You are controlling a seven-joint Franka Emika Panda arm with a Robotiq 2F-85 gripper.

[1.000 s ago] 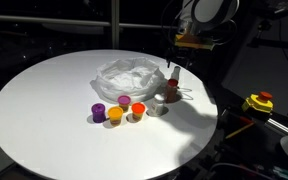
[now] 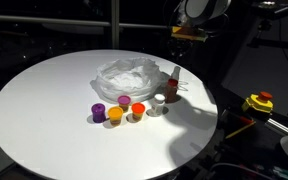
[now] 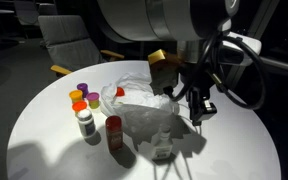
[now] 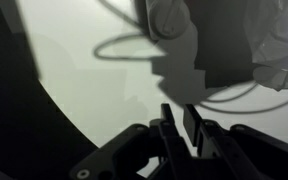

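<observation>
My gripper is partly open; in the wrist view its fingertips stand a little apart over bare white tabletop, with nothing between them. From exterior view 2 the gripper (image 3: 201,112) hangs above the table, near a small white bottle (image 3: 164,143) and apart from it. That bottle (image 4: 167,17) shows at the top of the wrist view, partly cut off. A red-brown bottle (image 2: 171,91) and a white-capped one (image 2: 158,105) stand in front of it. A crumpled white plastic bag (image 2: 127,80) lies mid-table, with something red (image 3: 120,91) visible in it from exterior view 2.
Purple (image 2: 99,113), yellow-orange (image 2: 115,117), red-orange (image 2: 138,112) and magenta (image 2: 124,102) cups sit in front of the bag. The round table (image 2: 49,110) is clear on its left and front. A red emergency button (image 2: 265,97) stands at the right.
The bottles, cups and bag have stayed put.
</observation>
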